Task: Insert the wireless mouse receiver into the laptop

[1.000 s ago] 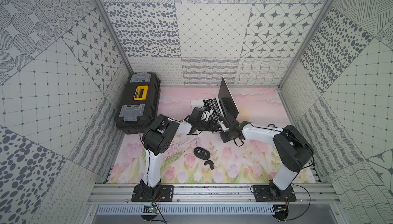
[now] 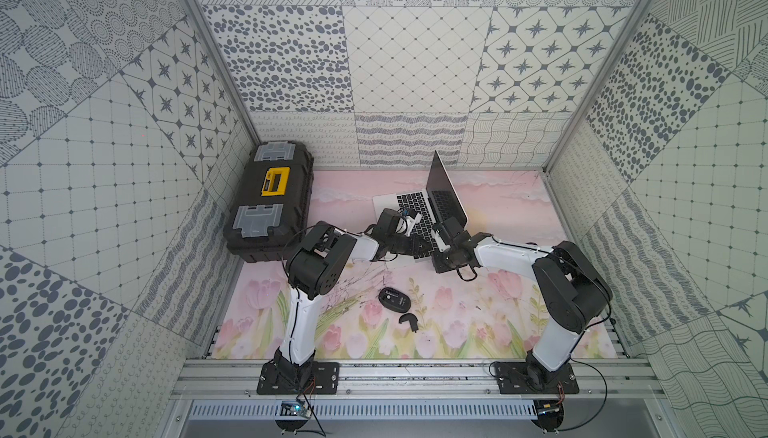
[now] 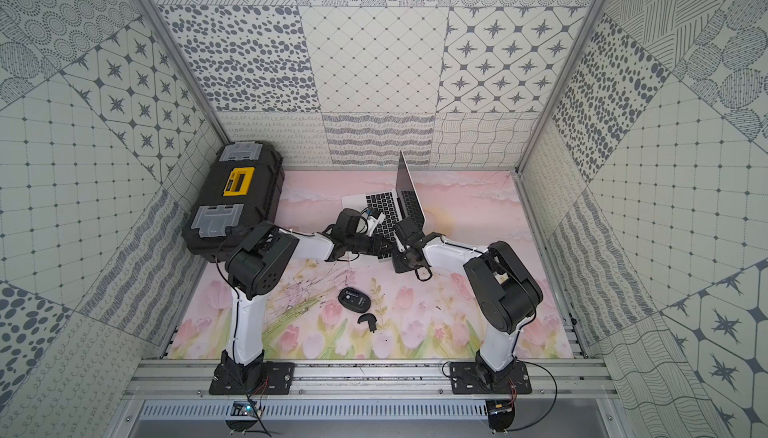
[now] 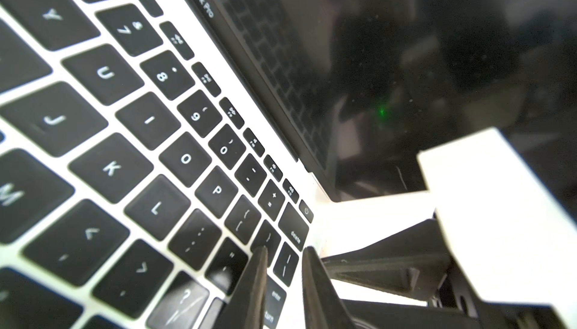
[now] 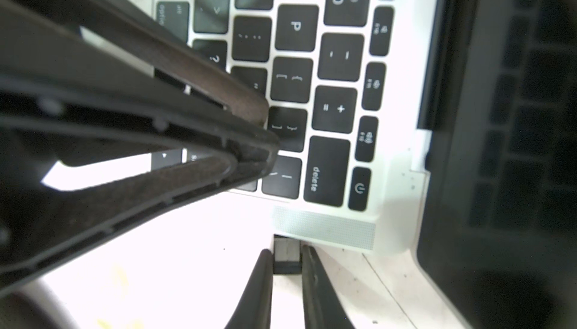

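The laptop (image 2: 416, 205) stands unfolded, its screen toward the right. In the right wrist view the small receiver (image 5: 286, 249), silver plug and dark base, points at the laptop's side edge; whether its tip is inside a port is hidden under that edge. My right gripper is shut on it by its dark end. Over the keyboard corner is my left gripper, fingertips a little apart with nothing visible between them. Its dark fingers (image 5: 198, 130) also reach in from the left of the right wrist view, above the keys. The mouse (image 2: 394, 299) lies on the table in front.
A curved dark piece (image 2: 409, 321), perhaps the mouse's cover, lies beside the mouse. A black toolbox (image 2: 272, 197) stands at the back left. The laptop screen (image 5: 511, 220) rises close to the right gripper. The table's right side is mostly clear.
My left arm has shifted slightly right, over the laptop. The right gripper has moved a little at the laptop's side. The laptop and mouse have not visibly moved.
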